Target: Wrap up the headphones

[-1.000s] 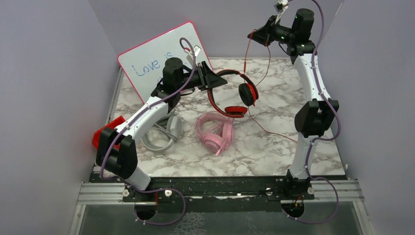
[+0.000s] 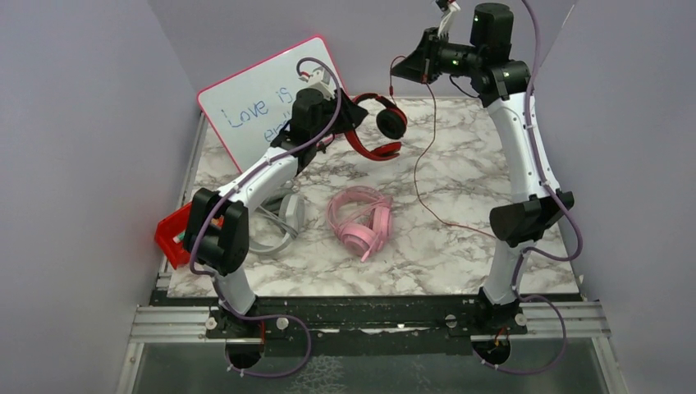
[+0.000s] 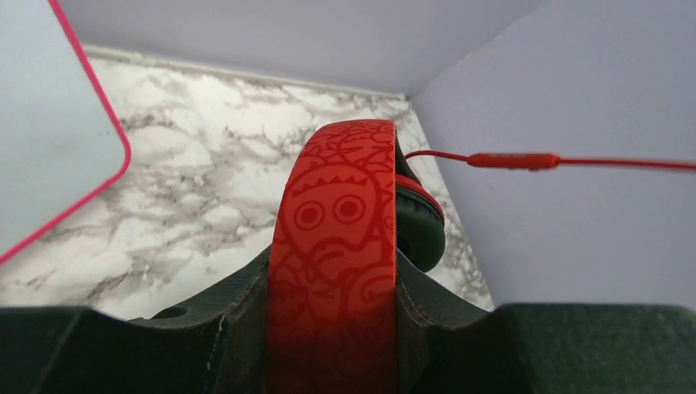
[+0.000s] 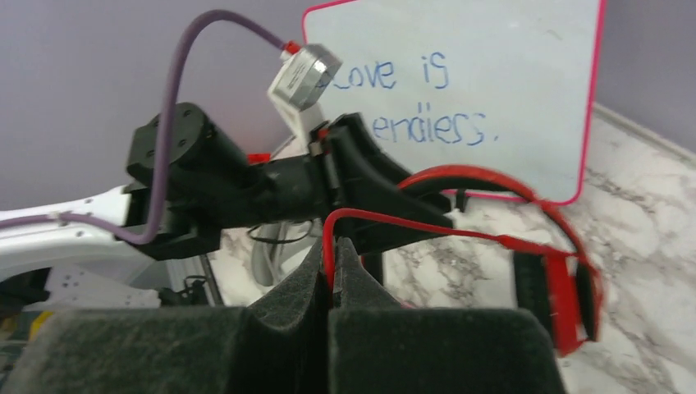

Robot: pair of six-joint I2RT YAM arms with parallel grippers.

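Red-and-black headphones [image 2: 391, 123] hang in the air near the back middle, held by the band in my left gripper [image 2: 354, 115]; in the left wrist view the patterned red band [image 3: 332, 246] fills the space between its fingers. My right gripper [image 2: 423, 70], higher and to the right, is shut with the thin red cable [image 4: 386, 218] at its fingertips. The cable [image 2: 416, 176] runs from there down onto the tabletop, and an inline control [image 3: 513, 161] shows on it in the left wrist view.
Pink headphones [image 2: 365, 238] lie in the middle of the marble table [image 2: 460, 271], grey-white headphones [image 2: 291, 217] to their left. A red basket [image 2: 168, 238] sits at the left edge. A whiteboard [image 2: 238, 98] leans at the back left. The table's right part is mostly clear.
My left gripper has moved slightly up, carrying the headphones up and left, and they have turned. My right gripper has moved a little left with the cable.
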